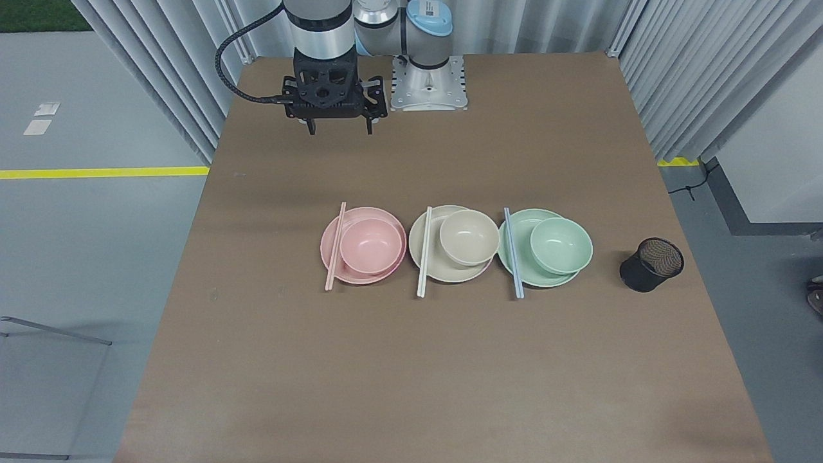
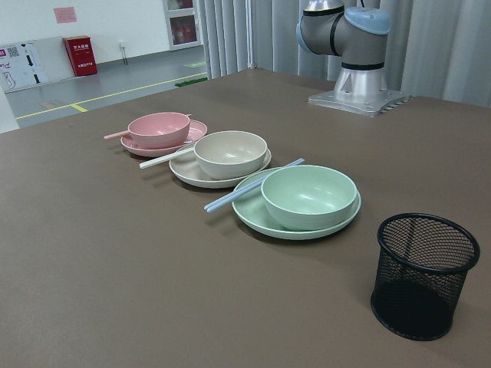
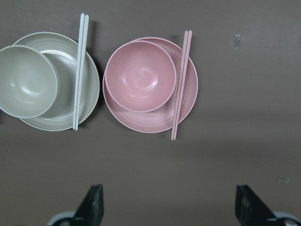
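Observation:
Three place settings stand in a row: pink bowl [image 1: 371, 247] on a pink plate with pink chopsticks [image 1: 334, 247], cream bowl [image 1: 469, 236] on a cream plate with white chopsticks [image 1: 424, 251], mint bowl [image 1: 561, 245] on a mint plate with pale blue chopsticks [image 1: 514, 251]. Each pair of chopsticks lies beside its bowl across the plate. My gripper [image 1: 341, 128] hangs open above the back of the table, empty; in the wrist view its two fingers frame bare tabletop below the pink and cream settings.
A black mesh cup [image 1: 651, 265] stands at the right end of the row. The robot's base plate [image 1: 428, 96] is at the back edge. The front and left parts of the brown table are clear.

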